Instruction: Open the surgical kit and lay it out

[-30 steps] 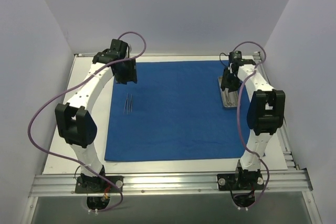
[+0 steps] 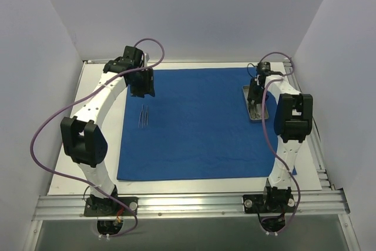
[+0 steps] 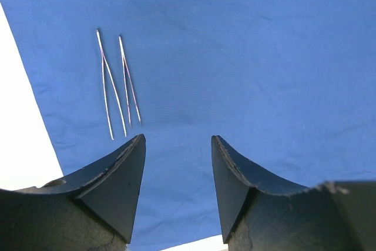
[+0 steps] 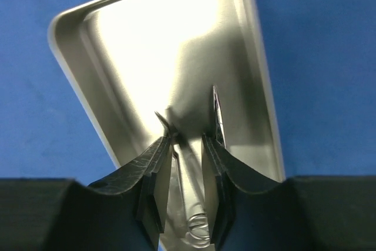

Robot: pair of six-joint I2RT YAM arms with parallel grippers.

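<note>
On the blue cloth (image 3: 188,80) lie two thin tweezers, the left tweezers (image 3: 107,86) beside the shorter right tweezers (image 3: 127,80). My left gripper hangs over the cloth, open and empty, just behind them. At the far right, the metal tray (image 2: 259,120) holds a ring-handled instrument (image 4: 181,174) and a slim pointed tool (image 4: 218,113). My right gripper is low over the tray, its fingers apart. The ring-handled instrument shows in the gap between them; the slim tool passes behind the right finger. Whether either finger touches metal cannot be told.
Bare cloth (image 2: 194,127) stretches wide between the tweezers and the tray. The tray's raised rim (image 4: 267,86) stands close around my right fingers. A white tabletop margin (image 2: 88,139) borders the cloth on the left.
My right gripper has shifted slightly right and toward the front over the tray, with its arm swinging a little left. The left gripper has moved only slightly; the tweezers stay put.
</note>
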